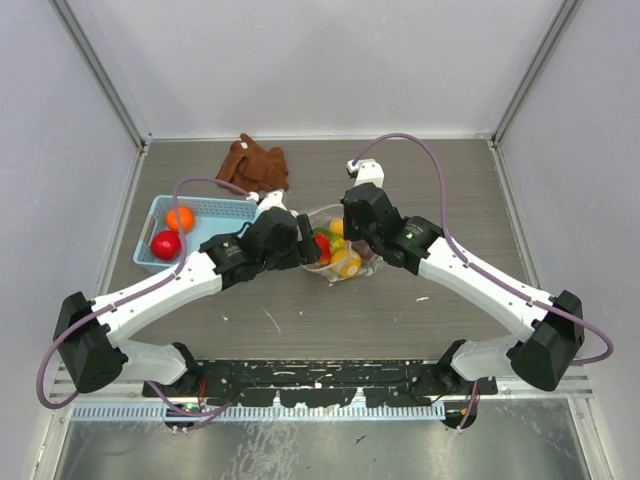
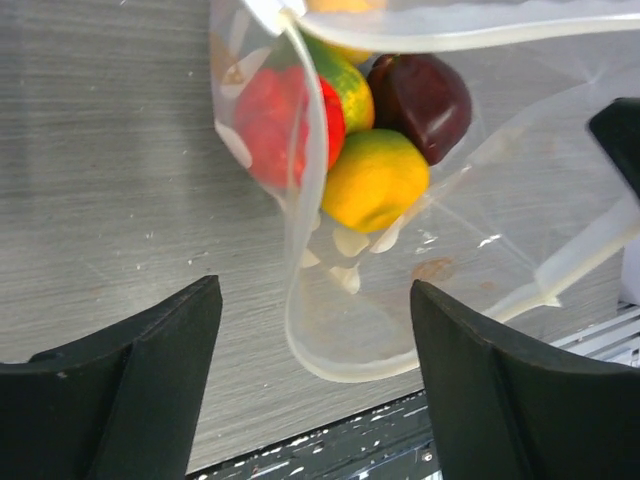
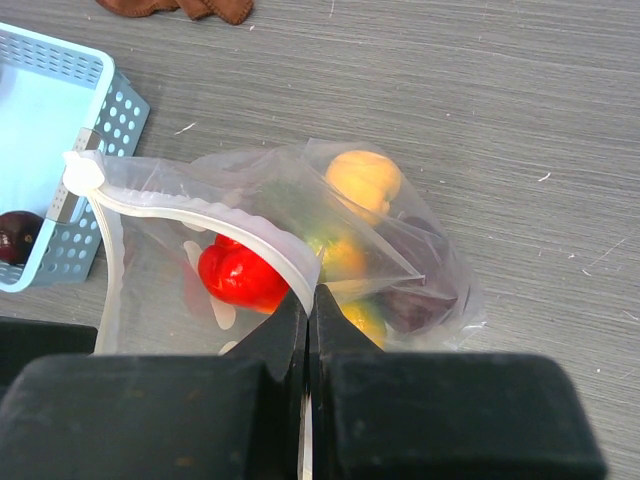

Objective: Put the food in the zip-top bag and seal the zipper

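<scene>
The clear zip bag (image 2: pixel 305 250) lies with its mouth spread, holding a red pepper (image 3: pixel 240 275), a yellow-green fruit (image 2: pixel 375 180), a dark purple one (image 2: pixel 420 105) and a yellow one (image 3: pixel 363 180). My right gripper is shut on the bag's rim, which shows as a white strip running into the fingers. At the bag's left side, my left gripper (image 1: pixel 311 241) is open. In the left wrist view nothing is held between its fingers; the bag's rim appears beyond them.
A blue basket (image 1: pixel 205 207) to the left holds an orange (image 1: pixel 180 219), a red round item (image 1: pixel 165 244) and a dark purple one (image 3: pixel 18 237). Brown gloves (image 1: pixel 252 165) lie behind it. Clear table stretches in front of and right of the bag.
</scene>
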